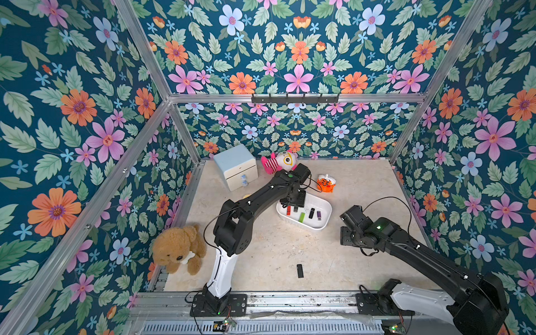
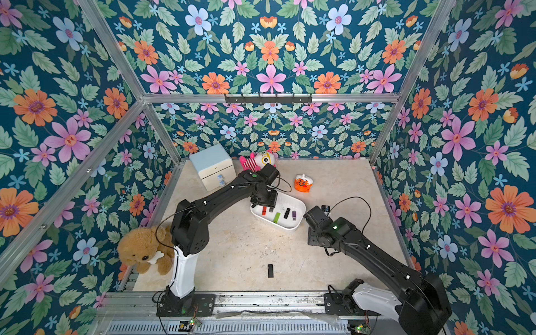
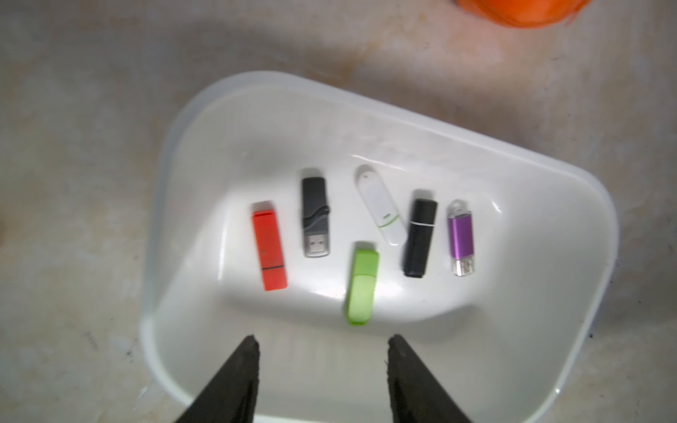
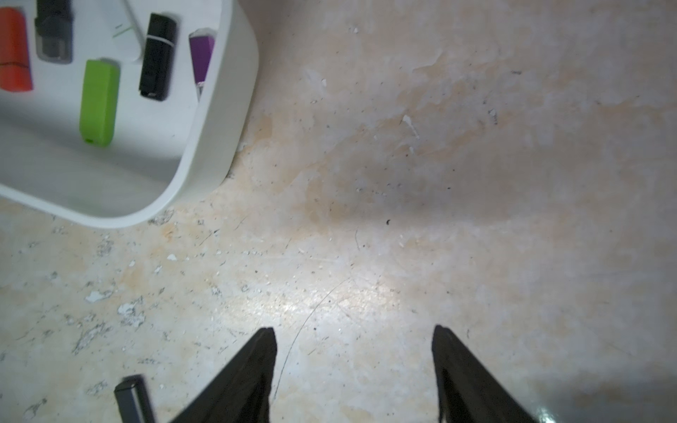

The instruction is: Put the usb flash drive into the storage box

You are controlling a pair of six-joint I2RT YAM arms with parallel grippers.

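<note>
A white storage box [image 1: 321, 222] stands mid-table holding several flash drives: red [image 3: 270, 250], dark grey, white, green [image 3: 362, 285], black [image 3: 419, 238] and purple [image 3: 461, 237]. Another black flash drive [image 1: 299, 270] lies alone near the table's front, partly visible at the lower left of the right wrist view [image 4: 134, 400]. My left gripper hangs over the box, fingers apart, nothing seen between them. My right gripper is open above bare table right of the box, nothing between its fingers.
A blue-lidded drawer box [image 1: 234, 167] and a pink plush toy [image 1: 270, 162] stand at the back, with an orange object [image 1: 326, 184] behind the storage box. A brown teddy bear [image 1: 178, 251] sits front left. The front middle is mostly clear.
</note>
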